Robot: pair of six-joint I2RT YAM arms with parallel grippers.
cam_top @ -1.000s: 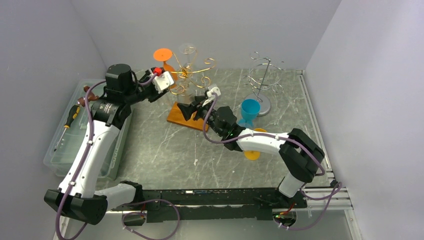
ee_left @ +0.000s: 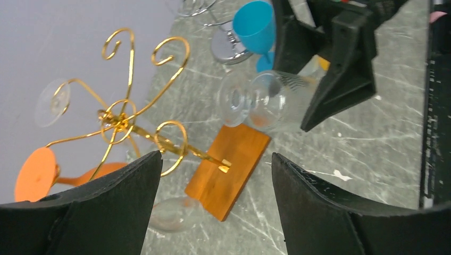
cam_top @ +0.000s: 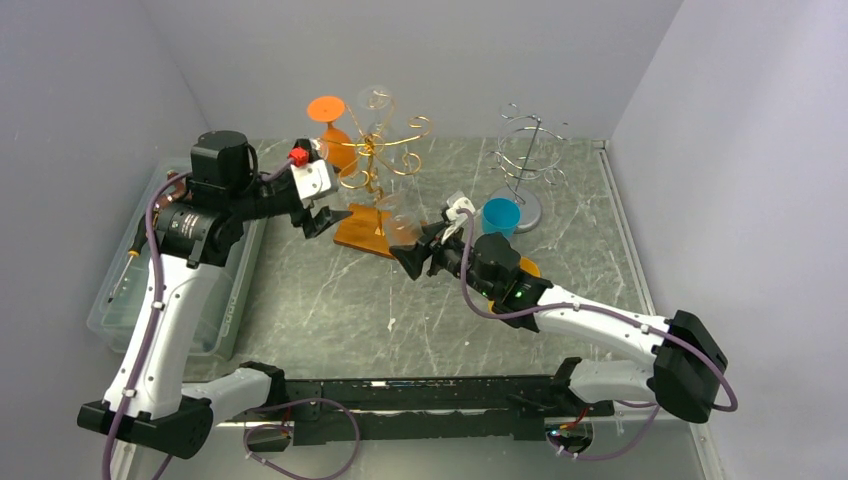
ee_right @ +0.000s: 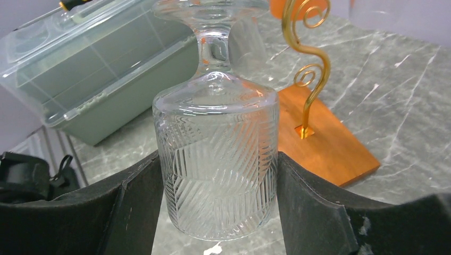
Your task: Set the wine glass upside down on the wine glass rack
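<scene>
A clear ribbed wine glass [ee_right: 215, 133] is held by its bowl in my right gripper, shut around it. Its foot points up and its mouth down in the right wrist view. From above, this clear glass [cam_top: 402, 228] appears in front of the gold rack [cam_top: 369, 145], apart from its curled hooks. The rack's post rises from a wooden base [ee_left: 242, 154]. An orange glass [cam_top: 327, 110] and a clear glass [cam_top: 375, 97] hang foot-up on it. My left gripper stands open beside the rack, with nothing gripped.
Another clear bowl [ee_left: 178, 214] is partly hidden behind a left finger. A silver rack [cam_top: 517, 160] stands back right, with a blue cup [cam_top: 500, 215] in front. A yellow cup [cam_top: 529, 267] is mostly behind the right arm. A clear bin [cam_top: 215, 345] lies left; front-middle counter is free.
My right gripper has moved toward the front and slightly right, carrying the clear glass away from the rack's hooks. The left gripper has shifted a little toward the front.
</scene>
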